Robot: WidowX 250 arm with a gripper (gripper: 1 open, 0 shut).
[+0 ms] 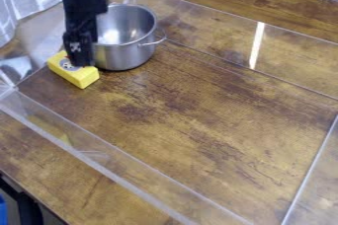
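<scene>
My dark gripper (79, 53) reaches down from the top left, open, its fingertips just over a yellow rectangular block (73, 73), partly covering its upper part. A steel pot (129, 37) with side handles sits right beside it, behind and to the right, with the gripper over its left edge.
Clear plastic barriers (158, 195) border the wooden table (199, 120). The middle and right of the table are clear. Crumpled pale material lies at the left edge.
</scene>
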